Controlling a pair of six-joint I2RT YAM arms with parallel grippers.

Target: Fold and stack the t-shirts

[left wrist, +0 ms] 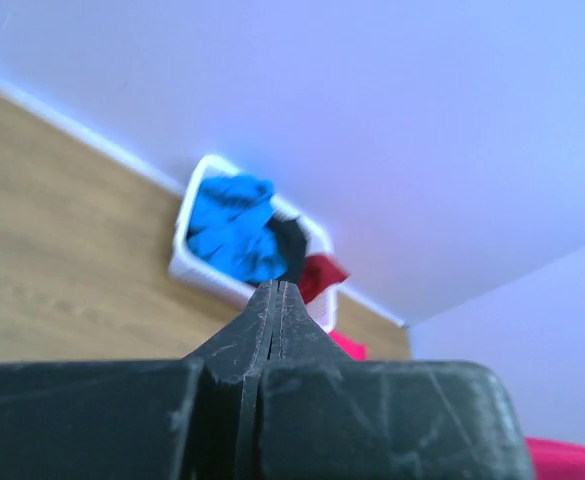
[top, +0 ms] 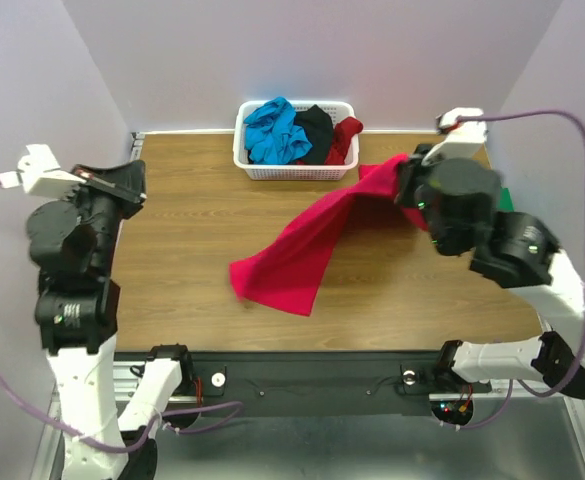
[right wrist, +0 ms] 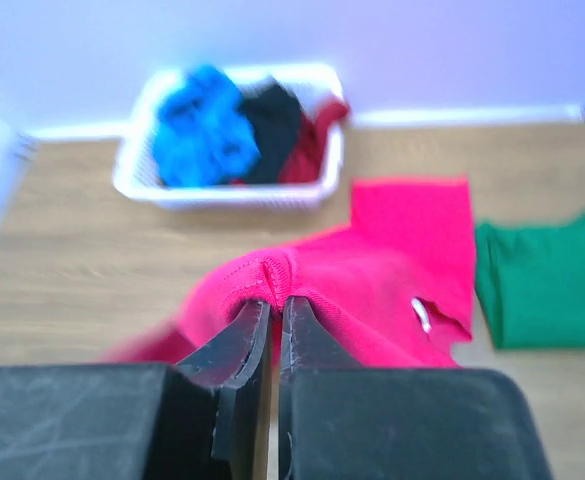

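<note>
A red T-shirt (top: 302,250) hangs from my right gripper, which is shut on it, high over the table (top: 182,260); its lower end trails toward the middle. In the right wrist view more of the red cloth lies behind the grip, with a small white tag. My left gripper is raised at the left and shut, with no cloth showing between its fingertips; some red shows at the lower right edge of the left wrist view. A folded green T-shirt (right wrist: 542,280) lies at the right, mostly hidden in the top view.
A white basket (top: 294,172) at the back holds blue (top: 277,130), black (top: 315,130) and dark red (top: 340,145) clothing. The left part of the table is clear. Walls stand at the back and both sides.
</note>
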